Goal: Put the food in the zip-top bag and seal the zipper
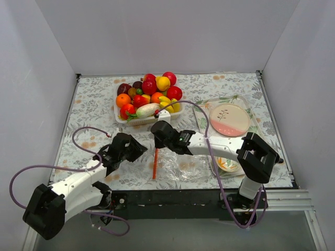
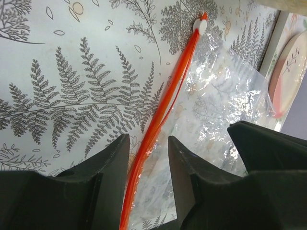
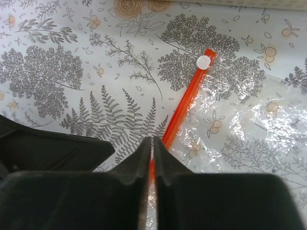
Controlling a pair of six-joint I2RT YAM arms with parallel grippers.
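Note:
The clear zip bag (image 1: pixel 183 167) lies flat on the patterned mat, its orange zipper strip (image 1: pixel 155 166) running front to back with a white slider (image 3: pixel 203 62). My left gripper is open above the strip, nothing between its fingers. My right gripper hovers over the strip; its two blurred fingertips are close together, and I cannot tell whether they are fully shut. The food, fruit and vegetables (image 1: pixel 149 91), sits in a white basket (image 1: pixel 131 120) at the back.
A tray (image 1: pixel 201 104) with plates (image 1: pixel 230 119) stands at the right, partly under my right arm. The mat's left side is clear.

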